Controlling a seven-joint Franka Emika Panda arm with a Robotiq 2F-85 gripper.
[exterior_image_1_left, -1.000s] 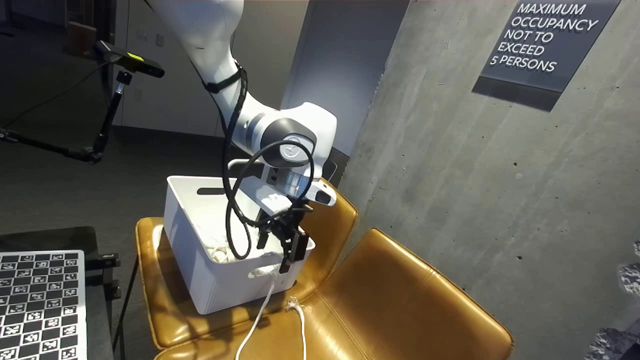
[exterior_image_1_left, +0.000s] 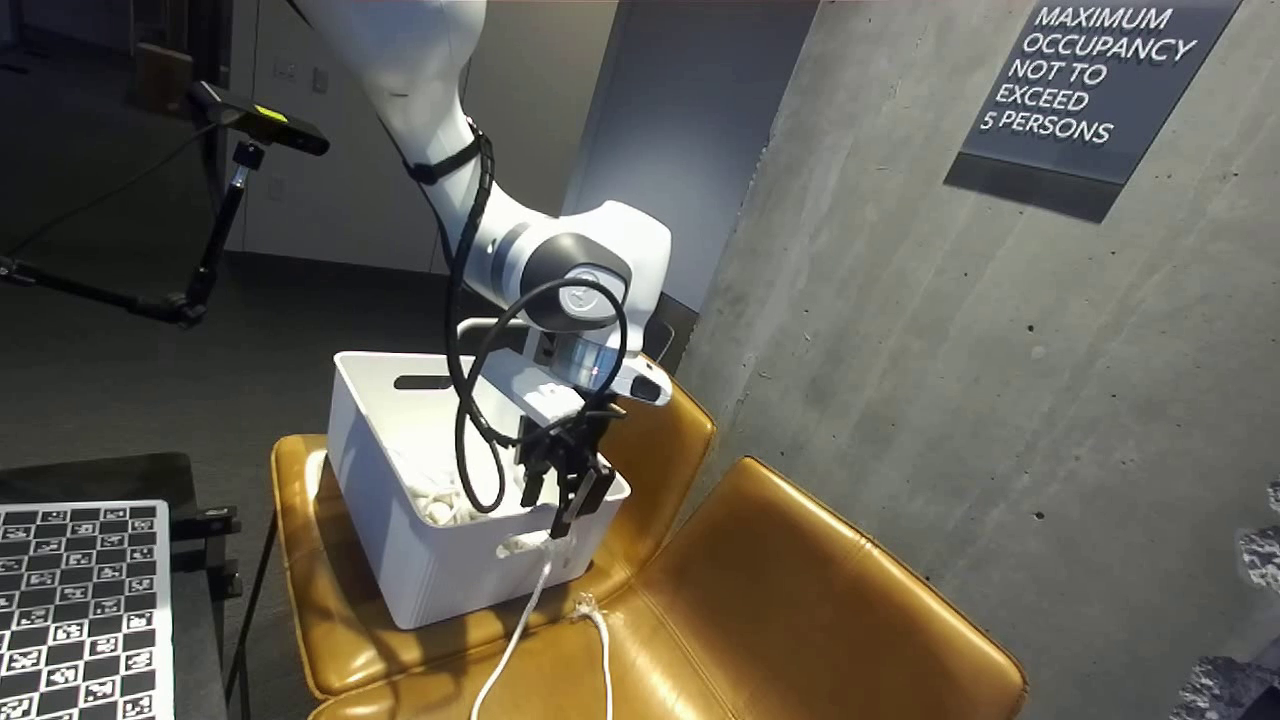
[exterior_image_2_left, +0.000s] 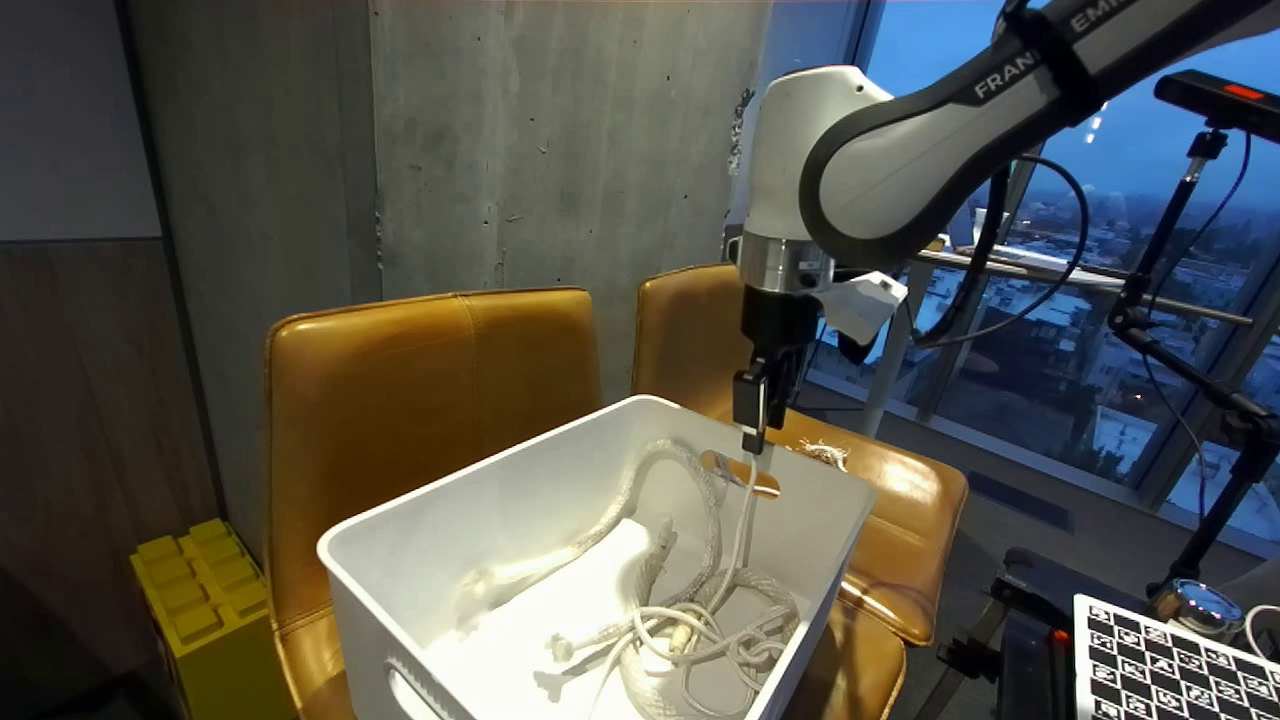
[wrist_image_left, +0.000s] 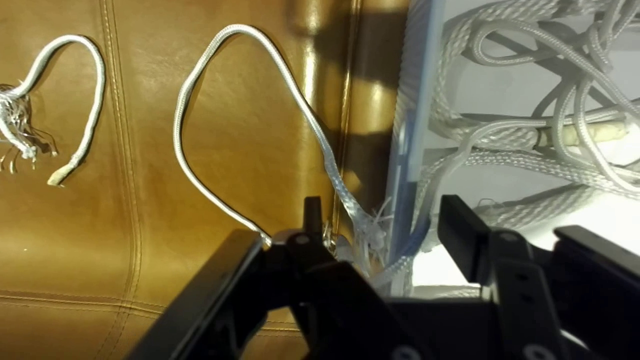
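Observation:
A white box (exterior_image_1_left: 402, 528) sits on a tan leather chair, and pale ropes (exterior_image_2_left: 720, 630) lie tangled inside it. One white rope (wrist_image_left: 427, 201) rises from inside the box and crosses the wall between my fingers. My gripper is part open and straddles the box wall (wrist_image_left: 427, 96), one finger outside and one over the interior. Near the outer finger a frayed rope end (wrist_image_left: 367, 231) shows, with a white cord (wrist_image_left: 180, 120) looping from it over the leather. Exterior view 2 has the gripper (exterior_image_2_left: 764, 434) just above the rim by the handle hole.
Another frayed cord (wrist_image_left: 96, 90) lies on the neighbouring seat (exterior_image_1_left: 792, 600). A concrete wall (exterior_image_1_left: 984, 396) rises behind the chairs. A table with a patterned board (exterior_image_1_left: 84, 600) stands to the left, and a yellow block (exterior_image_2_left: 204, 612) is beside the chair in exterior view 2.
My fingers have come closer together over the box rim, the outer one shifting left in exterior view 1. The arm has moved very slightly; box and hanging cords look the same.

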